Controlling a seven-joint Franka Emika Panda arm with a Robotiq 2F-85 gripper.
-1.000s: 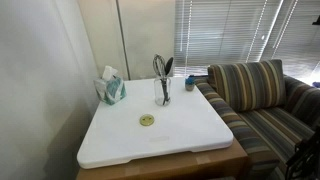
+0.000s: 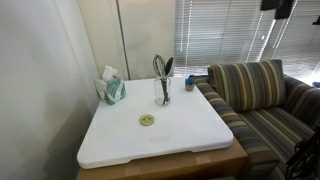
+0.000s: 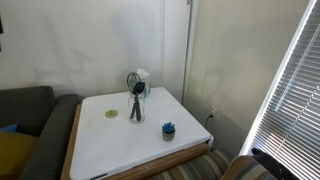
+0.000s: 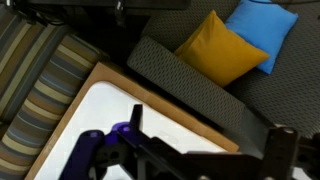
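Note:
Over the table's edge, my gripper shows as a dark shape low in the wrist view, its fingers spread apart and nothing seen between them. A dark part of the arm hangs at the top right of exterior view 1, well off the objects. On the white tabletop stands a clear glass holder with a whisk and dark utensils upright in it. In front of it lies a flat round yellow-green disc. A tissue box sits at the back left; a small potted succulent stands near one edge.
A striped armchair flanks the table beside blinds. On the other side is a dark grey sofa with a yellow pillow and a blue one. The tabletop's front half is bare except for the disc.
A dark part of the arm has come into the top right of exterior view 1. The objects on the table have not moved.

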